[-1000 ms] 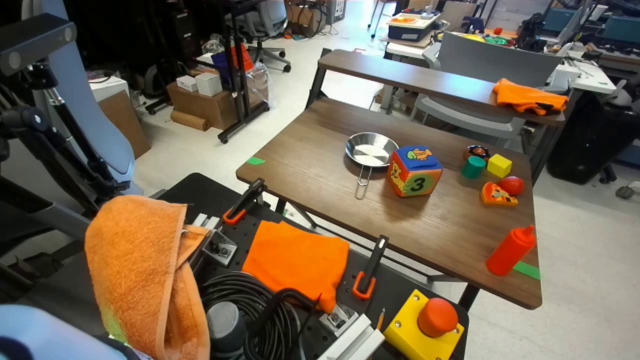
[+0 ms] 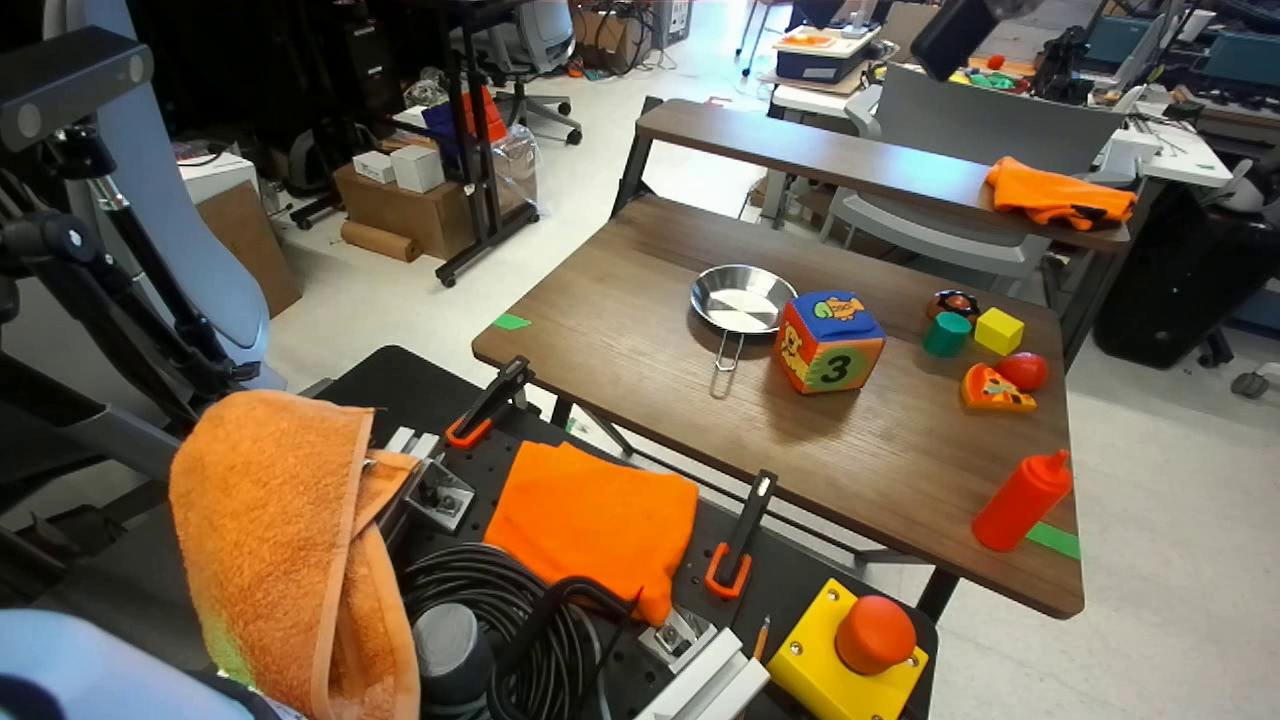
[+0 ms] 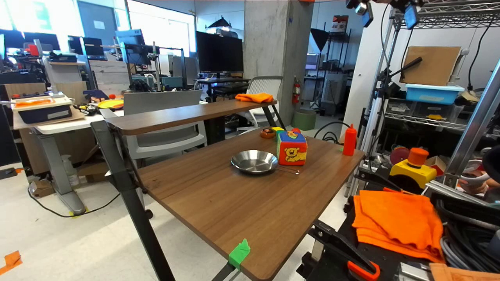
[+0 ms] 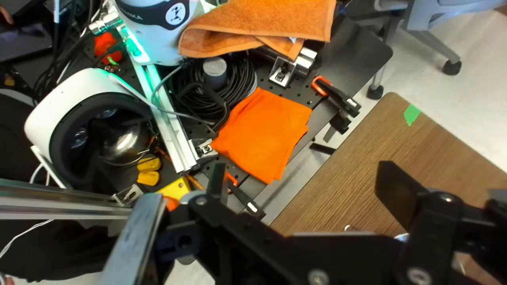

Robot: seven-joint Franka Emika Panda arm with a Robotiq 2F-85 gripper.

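Observation:
High above the brown table, my gripper stands open, its two dark fingers wide apart in the wrist view with nothing held between them. Only its fingertips show at the top edge of exterior view 1. A steel pan rests on the table, its wire handle pointing to the near side. Right beside it is a soft cube with a number 3. Towards the right end lie a green cylinder, a yellow block, a red ball and a pizza slice. A red bottle stands near the corner.
A raised shelf runs along the table's far side, with an orange cloth on it. The black cart holds another orange cloth, coiled cable and a yellow emergency-stop box. The table's left half is mostly clear.
Dark gripper parts have come into exterior view 1 at the top edge, where none showed a second ago. The things on the table have not moved.

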